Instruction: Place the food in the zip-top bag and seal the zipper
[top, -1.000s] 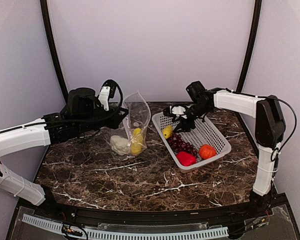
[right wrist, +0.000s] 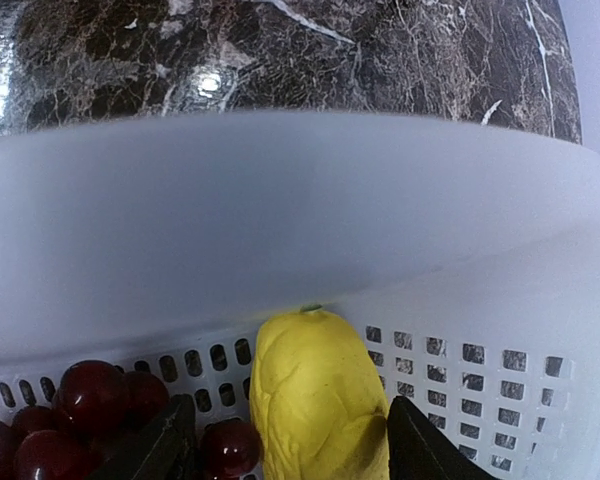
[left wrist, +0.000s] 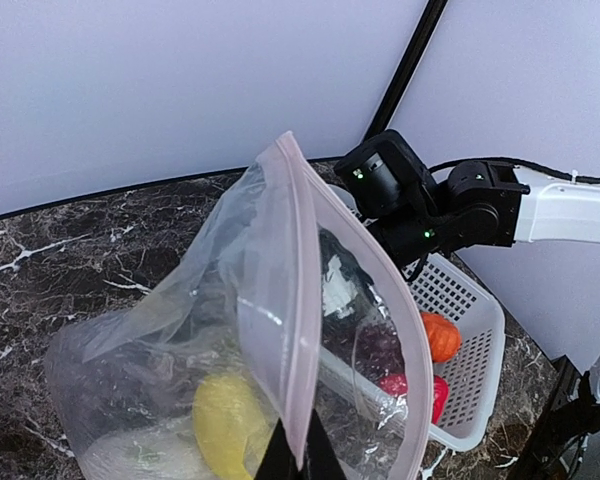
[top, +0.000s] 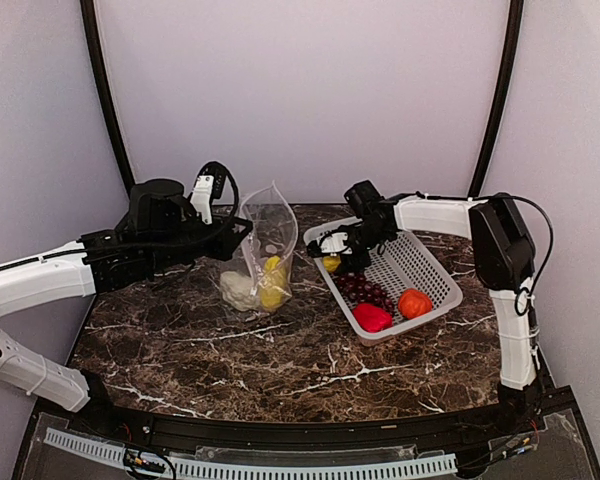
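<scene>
The clear zip bag (top: 270, 235) stands upright with its mouth spread, a yellow food piece (left wrist: 225, 425) and a whitish piece (top: 238, 290) inside. My left gripper is shut on the bag's rim (left wrist: 302, 370), which runs down between its fingers. In the basket, a yellow fruit (right wrist: 320, 400) lies against the wall. Around it stand the fingers (right wrist: 420, 440) of my right gripper, part open, one on each side; whether they touch it is unclear. Dark grapes (right wrist: 90, 400) lie beside the left finger, one between it and the fruit.
The grey basket (top: 442, 280) also holds a red pepper (top: 372, 318) and an orange-red tomato (top: 414, 303). Its high wall stands right by the yellow fruit. Bare marble table (top: 270, 370) lies in front of the bag and basket.
My right gripper has moved left and down into the basket, over the yellow fruit, which it now partly hides from above. The left arm and the bag have barely moved.
</scene>
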